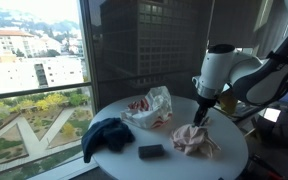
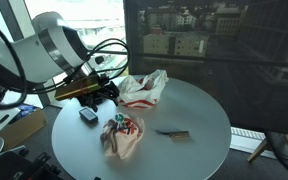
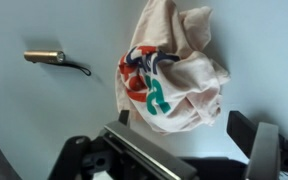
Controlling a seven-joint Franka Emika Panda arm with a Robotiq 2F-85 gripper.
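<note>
A crumpled pale pink cloth [image 3: 174,75] with coloured lettering lies on the round white table; in exterior view 1 the pink cloth [image 1: 196,141] is near the table's right front. My gripper is open above it in the wrist view, fingers wide apart with nothing held between them. From the side, the gripper [image 1: 201,113] hangs clear of the cloth, slightly behind it. In exterior view 2 the cloth [image 2: 123,143] lies in front of the arm, its lettering facing up.
A white bag with red print [image 1: 150,108] stands at the back. Dark blue cloth [image 1: 106,136] and a dark box [image 1: 151,151] lie left of the pink cloth. A brass-coloured cylinder with a strap [image 3: 45,57] is nearby. Bare table [image 2: 199,105] extends on the right.
</note>
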